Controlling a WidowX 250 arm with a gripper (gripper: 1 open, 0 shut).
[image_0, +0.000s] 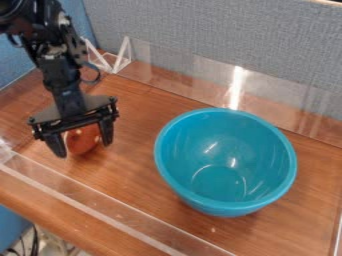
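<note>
My black gripper is lowered over an orange-red rounded object on the wooden table, its open fingers straddling it at left and right. The gripper body partly covers the object's top. A large teal bowl stands on the right half of the table.
The wooden table has clear room in front and between the object and the bowl. A grey padded wall runs along the back, with a white wire frame at back left. A blue panel stands at the left; cables lie at the lower left.
</note>
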